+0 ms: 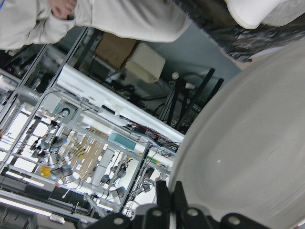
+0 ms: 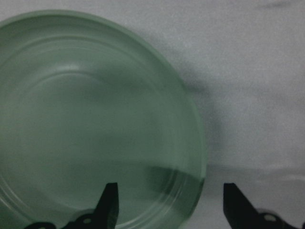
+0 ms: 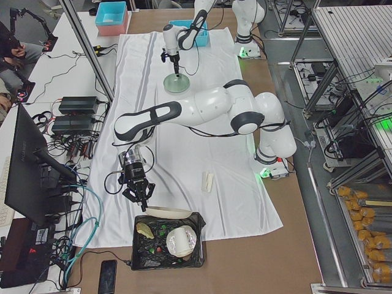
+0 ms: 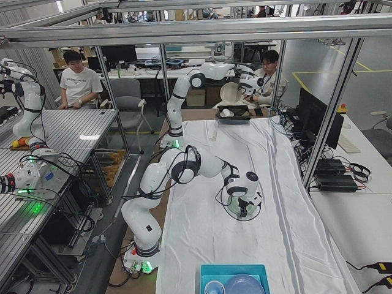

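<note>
My left gripper [image 3: 143,202] is shut on the rim of a white plate [image 1: 243,143], held tilted over a black bin [image 3: 153,251] lined with a dark bag, which holds white containers [image 3: 181,242] and a yellowish item [image 3: 144,230]. Across the table my right gripper is open above the right edge of a green plate [image 2: 86,124], one finger over the plate, the other beside it over the cloth.
A blue bin [image 4: 231,269] with dishes stands at the right arm's end of the table. Flat pale strips [image 3: 207,181] lie on the white cloth, whose middle is otherwise largely clear.
</note>
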